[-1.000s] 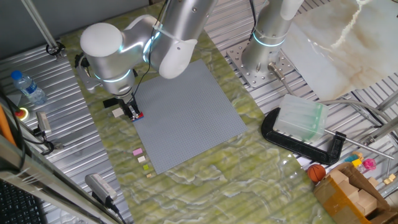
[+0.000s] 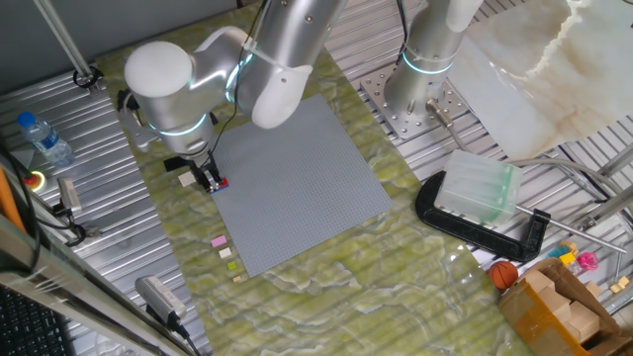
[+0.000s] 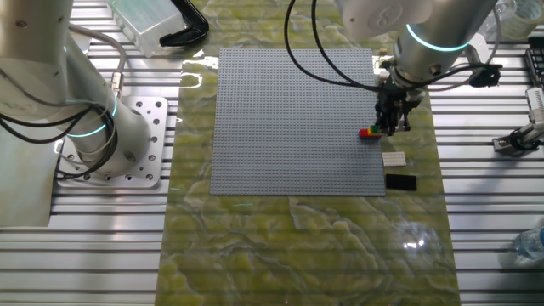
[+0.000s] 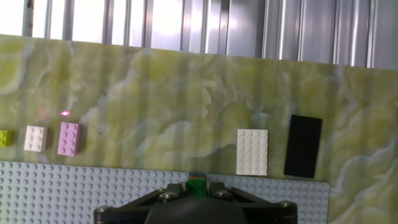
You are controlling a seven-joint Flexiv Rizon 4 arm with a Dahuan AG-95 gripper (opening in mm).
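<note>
At the edge of the grey baseplate [image 2: 302,188], my gripper is shut on a green brick [image 4: 196,188], one finger close against each side. In exterior view 2, a red brick [image 3: 365,133] shows beside the fingers, with a bit of green above it. A little blue shows under the red in exterior view 1. The fingers hide how these bricks join and whether they are pressed onto the plate. Beyond the plate's edge lie a pink brick [image 4: 68,139], a small white brick [image 4: 35,139], a yellow-green brick [image 4: 5,138], a larger white brick [image 4: 252,152] and a black piece [image 4: 303,147].
Most of the baseplate is bare. A clamp [image 2: 480,232] with a clear box [image 2: 479,186] stands at the mat's side, near a cardboard box [image 2: 554,311] and a small orange ball [image 2: 502,274]. A water bottle [image 2: 46,138] stands on the far side.
The arm's wrist housing sits slightly lower and further left in exterior view 1, with the fingers shifted a little. The loose bricks and the baseplate have not moved.
</note>
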